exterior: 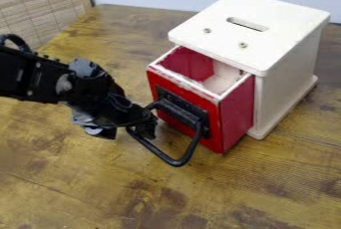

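A white wooden box (284,82) with a slotted lid stands on the table, its red drawer (229,123) pulled partly out toward the front left, showing an inside with nothing visible in it. A large black handle (178,160) is on the drawer front. My black gripper (138,120) reaches in from the left to the handle's left side; whether its fingers are closed on the handle is hard to tell, as they are dark and overlap it.
The wooden table (160,198) is clear in front and behind. A woven mat (27,9) is at the back left, and a pale wall is behind.
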